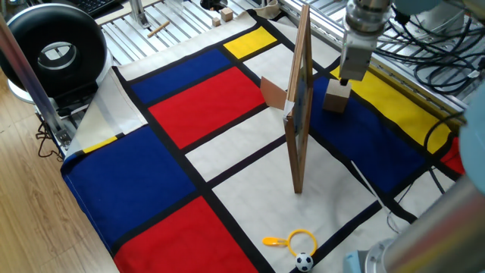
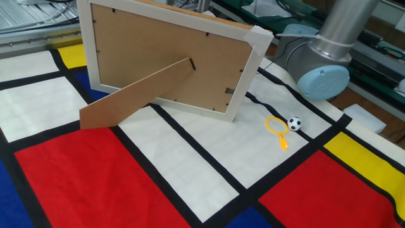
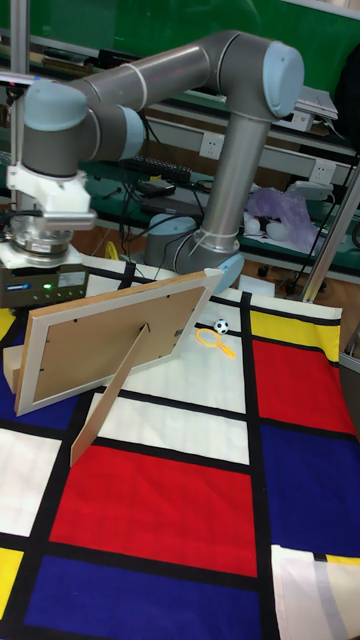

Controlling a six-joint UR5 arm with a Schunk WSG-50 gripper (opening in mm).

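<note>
A pale wooden block (image 1: 337, 97) rests on the blue patch of the cloth, behind the standing picture frame (image 1: 301, 106). My gripper (image 1: 345, 81) is right above the block, its dark tip at or just over the block's top face; contact is unclear. How its fingers stand is too small to make out. In exterior view 3 the gripper body (image 3: 43, 284) hangs behind the frame's left end, and part of the block (image 3: 13, 368) shows at the left edge. Exterior view 2 shows neither gripper nor block.
The frame's cardboard leg (image 2: 136, 101) sticks out over the cloth. A yellow ring-shaped toy with a handle (image 1: 302, 241) lies beside a small soccer ball (image 1: 304, 262). Cables (image 1: 432, 64) loop at the back right. The red and white patches on the leg's side are largely clear.
</note>
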